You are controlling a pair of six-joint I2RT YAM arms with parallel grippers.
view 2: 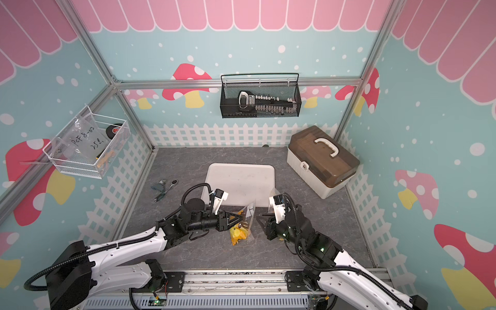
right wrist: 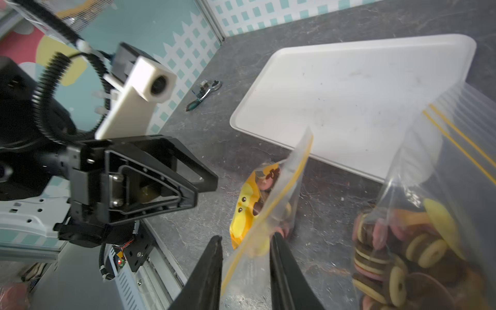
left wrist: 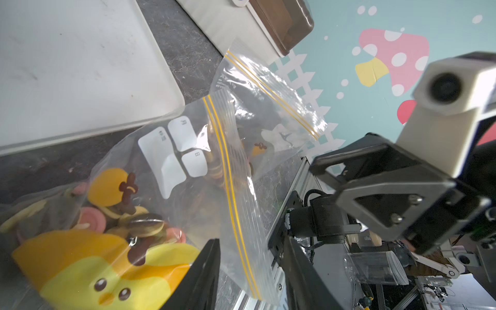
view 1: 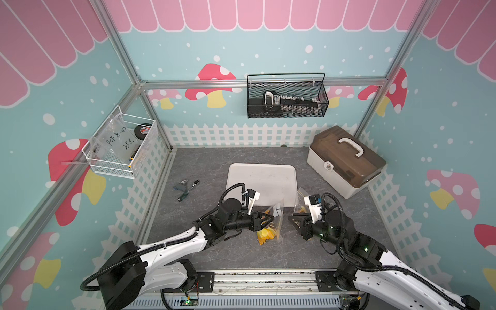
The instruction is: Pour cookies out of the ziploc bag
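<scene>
A clear ziploc bag point(left wrist: 227, 170) with orange zip lines and a yellow animal print holds cookies point(left wrist: 142, 224) and stands on the table. My left gripper is open beside its mouth end; the lower zip edge appears between its fingers, not visibly pinched. To the right, my right gripper point(view 1: 294, 222) is clear of this bag, its fingers apart and facing the mouth. A second clear bag point(right wrist: 439, 170) of cookies point(right wrist: 392, 268) stands beside the right gripper, partly hidden by that arm in the top views. An empty white tray point(view 2: 241, 178) lies behind both bags.
At the back right stands a brown-lidded toolbox point(view 1: 343, 160). Small tools point(view 1: 186, 190) lie at left. A white wire basket point(view 1: 121, 147) and black mesh basket point(view 1: 287, 98) hang on the walls. The table behind the tray is clear.
</scene>
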